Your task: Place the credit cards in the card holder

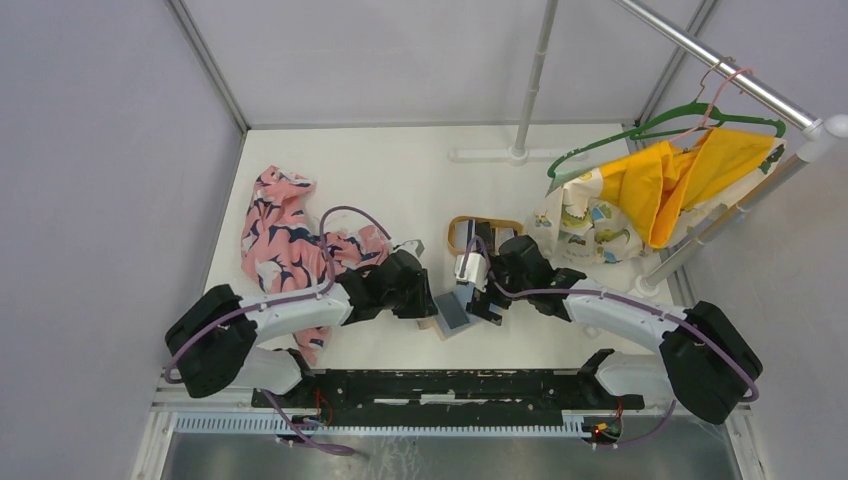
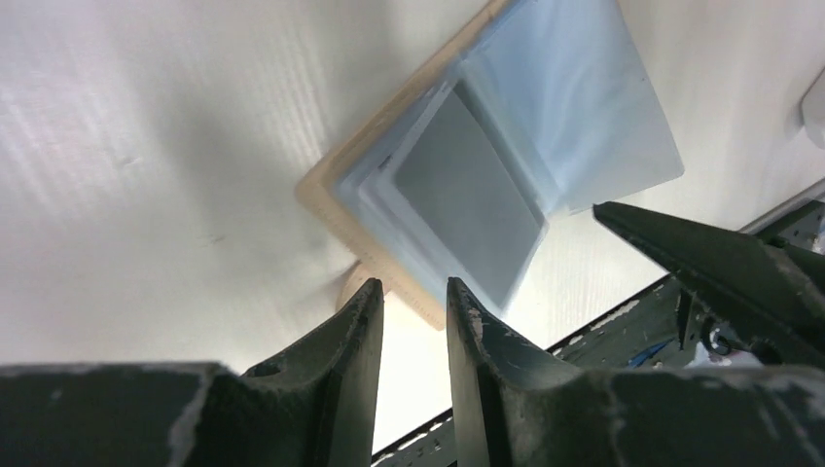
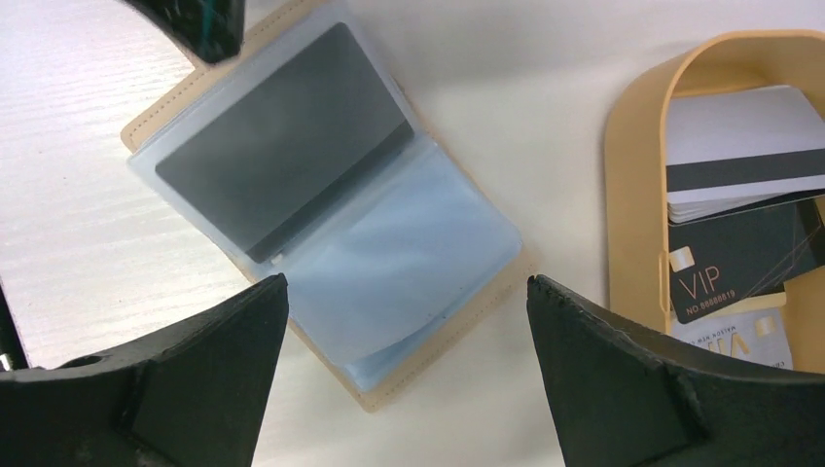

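The open card holder (image 1: 450,312) lies on the table between the grippers, with clear sleeves, a grey card (image 2: 457,195) in one. Above its lower edge, my left gripper holds its fingers apart; nothing shows gripped. My right gripper stands wide open over the holder's blue sleeve. A tan box (image 3: 632,146) of stacked cards, white and black ones among them, sits just behind the holder, to the right in the right wrist view.
Pink patterned cloth (image 1: 275,215) covers the table's left side. A clothes rack (image 1: 750,85) with hung fabric stands at the right. The back middle of the table is clear.
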